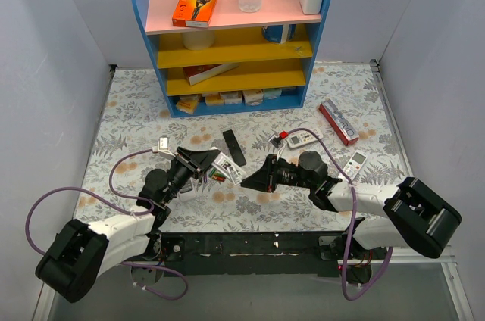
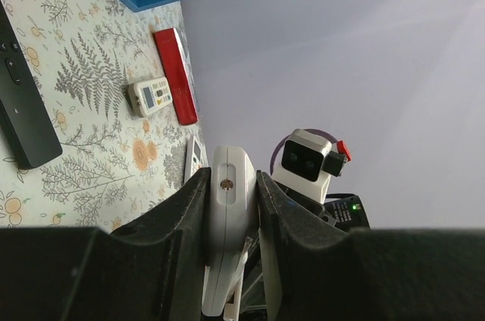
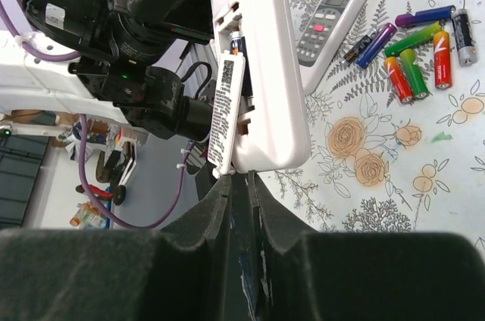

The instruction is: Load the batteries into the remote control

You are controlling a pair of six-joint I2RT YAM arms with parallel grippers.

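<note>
A white remote control (image 1: 231,169) hangs above the table between the arms, with my left gripper shut on it. In the right wrist view its battery compartment faces my right gripper, and a dark battery (image 3: 236,42) sits partly visible inside. A white cover (image 3: 225,113) stands aslant over one side of this compartment, hiding part of it. My right gripper is slightly open, its fingertips close to the cover's lower end; whether they touch is unclear. Several loose batteries (image 3: 415,33), orange, green, purple and grey, lie on the table below.
Another white remote (image 3: 333,22) lies beside the loose batteries. A black remote (image 1: 234,147) rests behind the held one. Two more white remotes (image 1: 301,138) (image 1: 354,165) and a red box (image 1: 339,123) lie at right. The shelf (image 1: 235,109) stands at the back.
</note>
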